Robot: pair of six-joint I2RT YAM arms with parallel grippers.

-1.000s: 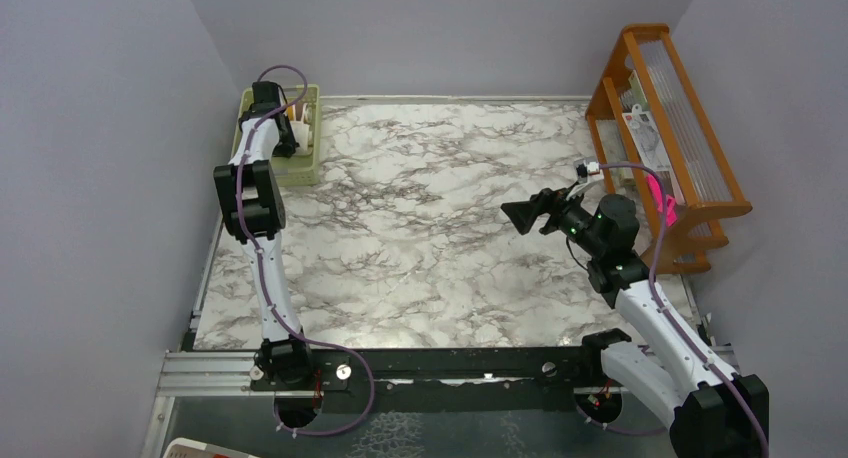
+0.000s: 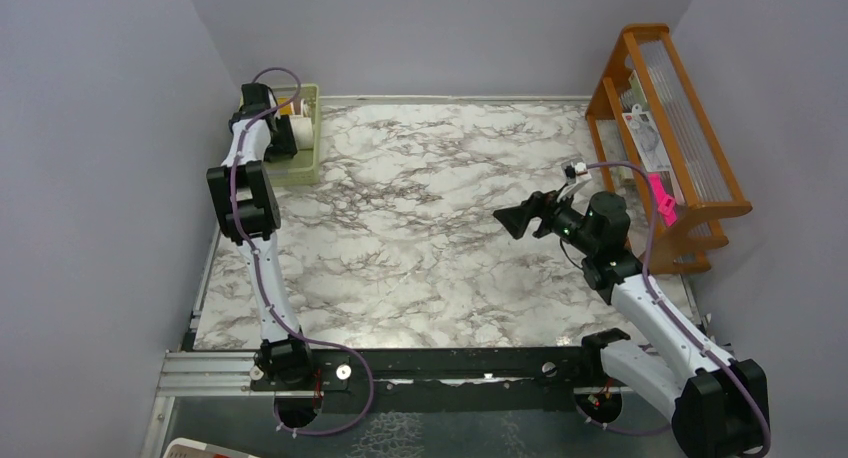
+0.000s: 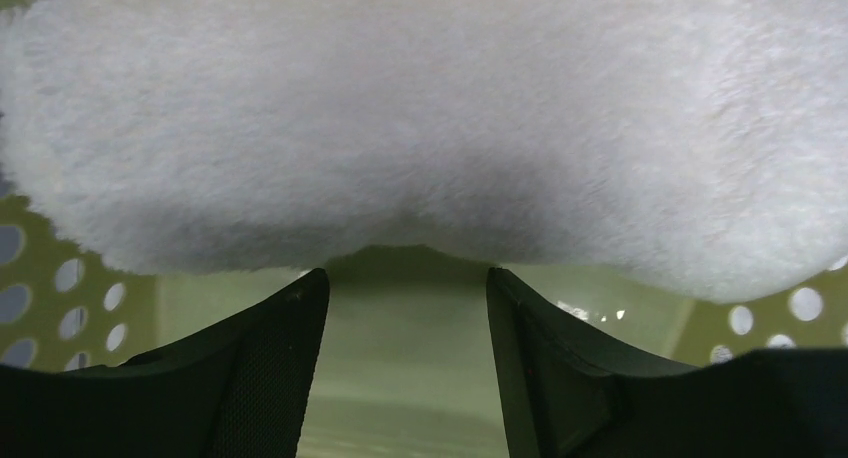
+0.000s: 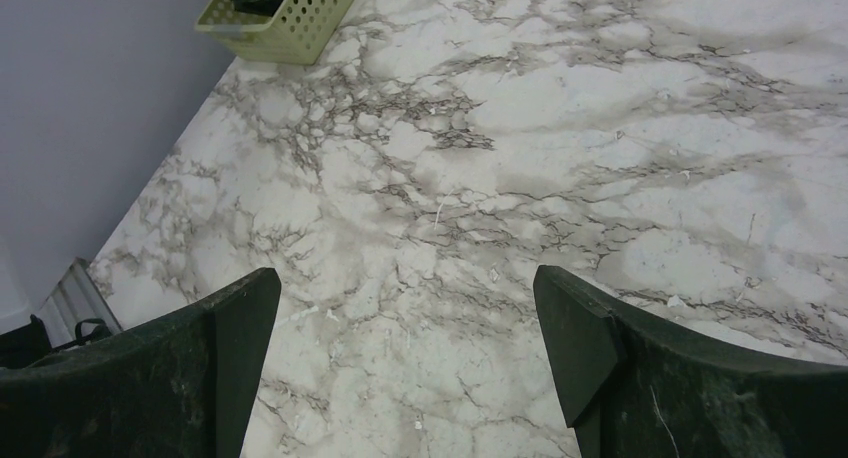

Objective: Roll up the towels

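A white fluffy towel lies in the green perforated basket at the table's back left, filling the upper half of the left wrist view. My left gripper is down in the basket, fingertips at the towel's near edge, open with a gap and nothing visibly held between them. My right gripper is open and empty above the right part of the marble table.
The marble table is bare in the middle. A wooden rack with a pink item stands along the right edge, behind my right arm. Grey walls bound the back and sides.
My left arm has shifted slightly left within the basket, showing more of the white towel in the top view. My right arm has moved very slightly left.
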